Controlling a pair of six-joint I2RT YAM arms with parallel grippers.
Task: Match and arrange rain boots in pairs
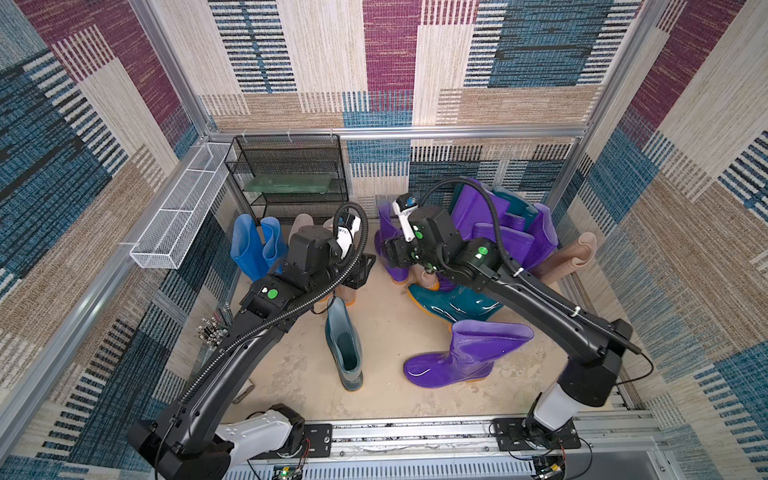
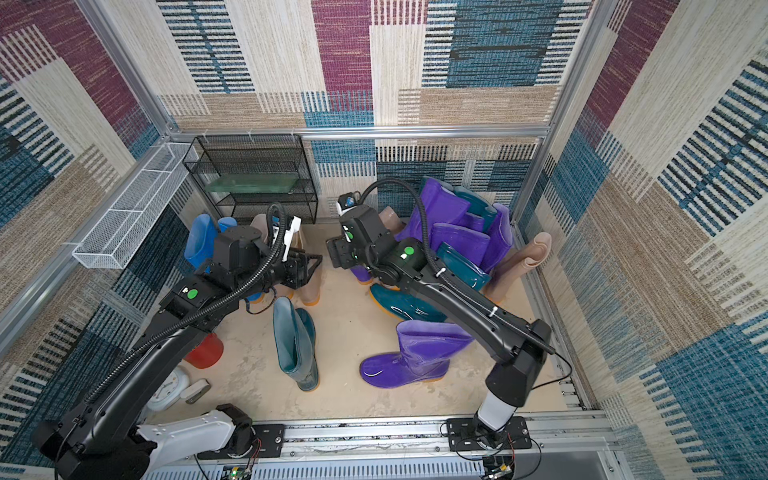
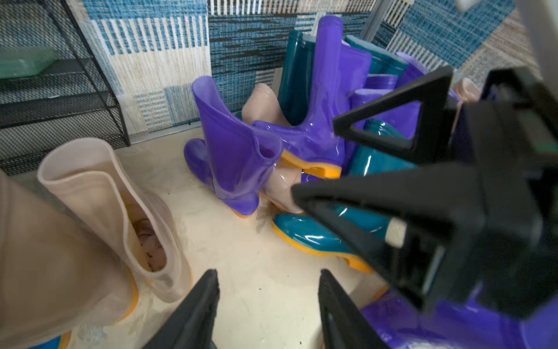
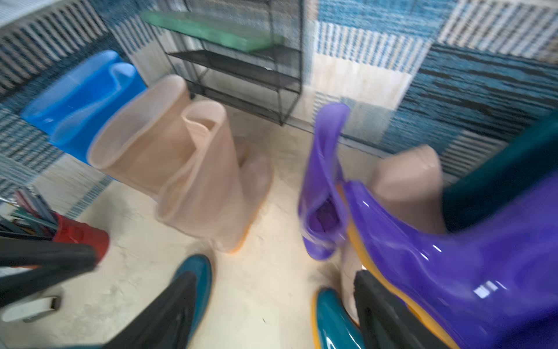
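My left gripper is open above bare floor, nothing between its fingers. Opposite it, my right gripper is open and empty too, blurred. A pair of beige boots [image 4: 215,180] stands beside a blue pair [image 2: 201,240] at the left back. In front of them stands a lone teal boot [image 1: 344,344]. An upright purple boot [image 3: 232,157] stands near the right-hand pile. That heap mixes purple boots [image 2: 460,240], teal boots [image 2: 408,301] and beige boots [image 2: 520,264]. A single purple boot [image 1: 464,352] stands upright at front right.
A black mesh rack [image 1: 288,172] stands at the back left, and a white wire basket [image 1: 180,212] hangs on the left wall. A red cup [image 2: 205,350] is at the left. Floor between the teal and purple boots is clear.
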